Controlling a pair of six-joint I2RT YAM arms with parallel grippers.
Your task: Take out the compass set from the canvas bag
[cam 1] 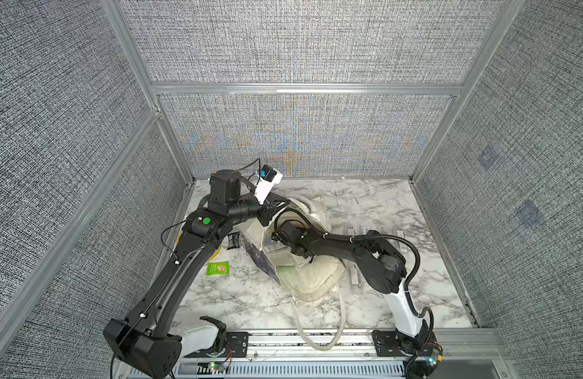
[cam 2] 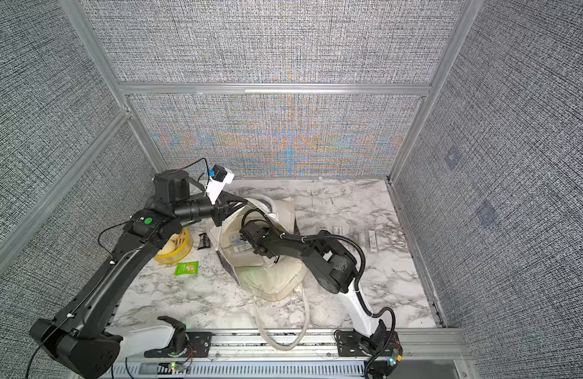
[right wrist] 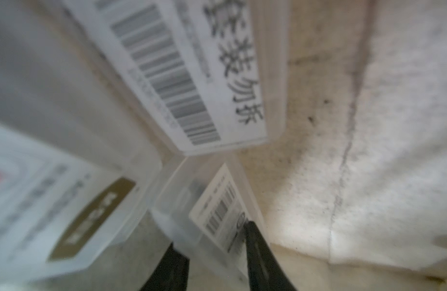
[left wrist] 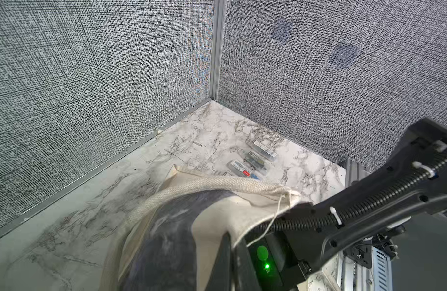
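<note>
The canvas bag (cam 1: 310,284) lies open in the middle. My left gripper is shut at its rim, where the cream cloth (left wrist: 213,218) meets the fingertips. My right arm reaches into the bag. In the right wrist view my right gripper is part open at a small clear plastic case (right wrist: 208,203) with a barcode label. Two larger clear cases (right wrist: 194,97) lie beside it, blurred, one labelled in Chinese. Which case holds the compass set I cannot tell, nor whether the small case is gripped.
Several clear cases (cam 2: 372,240) lie on the table right of the bag. A green packet (cam 1: 217,267), a dark packet (cam 1: 233,240) and a yellow container (cam 2: 174,255) lie at left. The back of the table is fairly clear.
</note>
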